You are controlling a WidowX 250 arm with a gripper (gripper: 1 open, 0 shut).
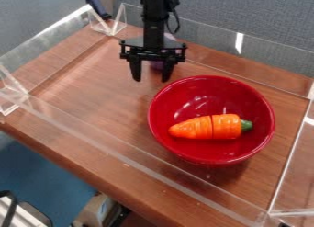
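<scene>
My black gripper (151, 70) hangs over the back middle of the wooden table, its fingers spread open and pointing down. A purple object (164, 40) sits behind it, mostly hidden by the gripper and arm. A red bowl (211, 93) stands on the right, holding an orange carrot (196, 127) with a green top.
Clear plastic walls border the wooden table (86, 107) on the sides and back. The left and middle of the table are otherwise bare. Below the front left edge lie some dark items and a cardboard-coloured object.
</scene>
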